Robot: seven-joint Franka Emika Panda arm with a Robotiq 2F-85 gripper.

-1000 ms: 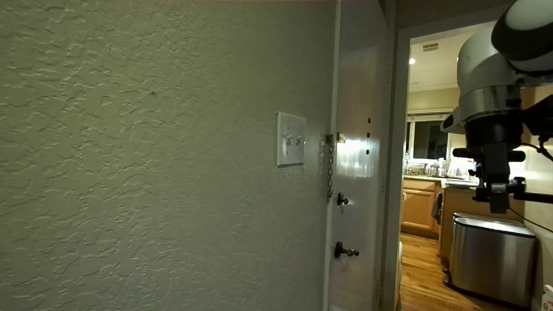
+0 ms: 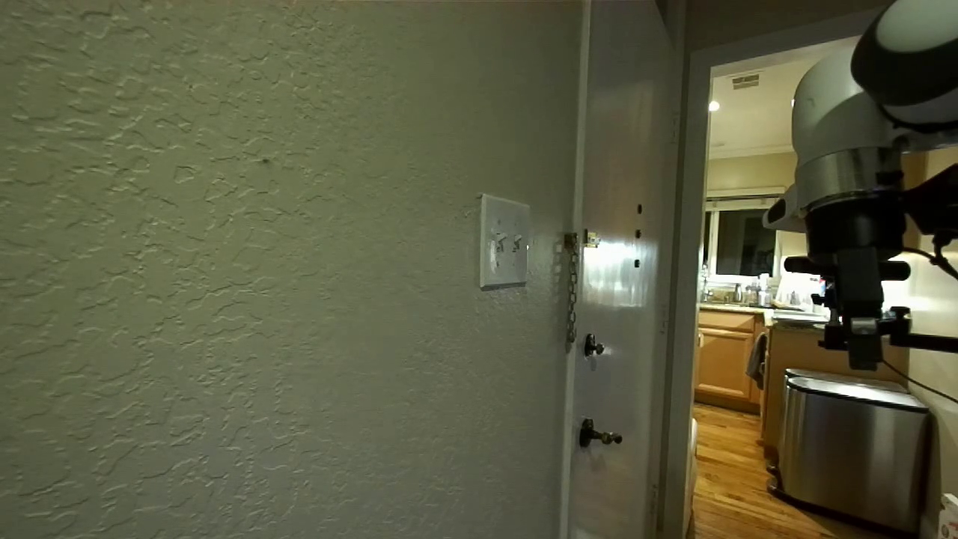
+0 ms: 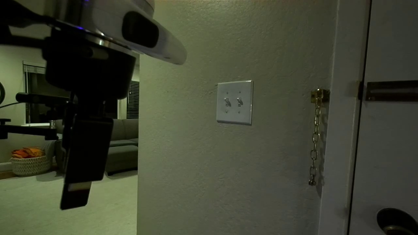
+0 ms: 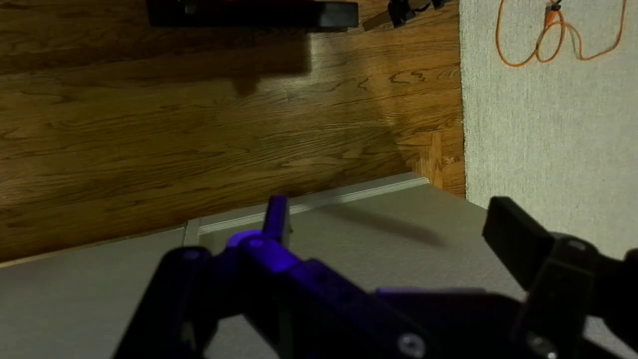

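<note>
A white switch plate (image 3: 235, 117) with two toggles is fixed to the textured wall, and it also appears as a switch plate (image 2: 504, 269) in exterior view 1. The left toggle (image 3: 227, 101) and the right toggle (image 3: 239, 101) look tilted alike. My gripper (image 3: 76, 195) points downward to the left of the plate in exterior view 2, well apart from it. At the right side of exterior view 1 the gripper (image 2: 864, 346) hangs in the air. In the wrist view, the gripper is open: its fingers stand wide apart, nothing between them.
A door chain (image 3: 314, 145) hangs beside the door (image 3: 386, 156). The door's handle (image 2: 599, 436) sticks out. A steel bin (image 2: 849, 449) stands in the kitchen beyond. Below the gripper lie a wooden floor (image 4: 239, 125) and a pale carpet (image 4: 538, 131) with an orange cord (image 4: 562, 24).
</note>
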